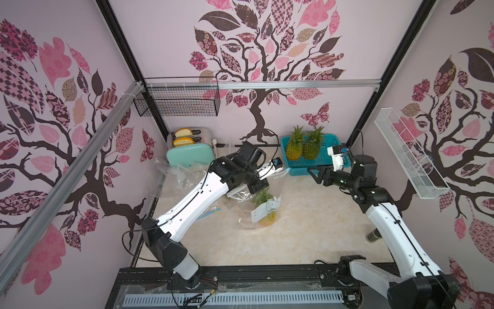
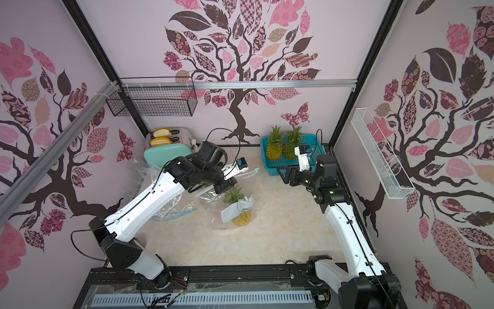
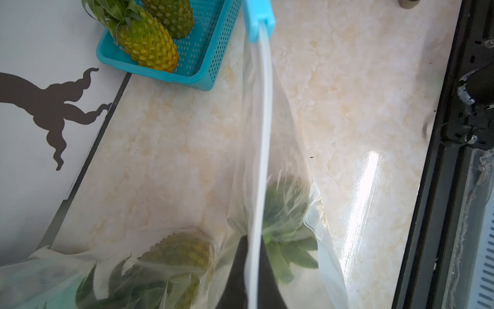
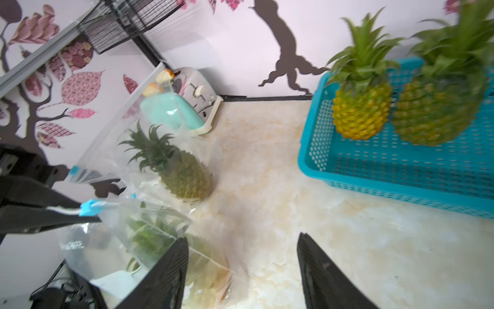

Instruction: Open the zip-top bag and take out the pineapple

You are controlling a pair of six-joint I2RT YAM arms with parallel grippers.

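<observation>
My left gripper is shut on the white zip edge of a clear bag [image 3: 275, 149], whose blue slider [image 3: 258, 20] sits farther along that edge. Green pineapple leaves [image 3: 285, 252] show through the plastic, with a white label [image 1: 266, 208] on the bag. The pineapple's yellow body [image 1: 267, 220] lies low in the bag, near the middle of the table. To the right of the bag my right gripper stands open, with nothing between its fingers; it is apart from the bag in both top views.
A second clear bag with a pineapple [image 4: 187, 175] lies left and behind. Two bare pineapples [image 1: 294, 146] stand in a blue basket [image 1: 296, 171] at the back right. The toaster [image 1: 190, 154] is at the back left. The table's front right [image 1: 329, 226] is clear except for a small cylindrical container.
</observation>
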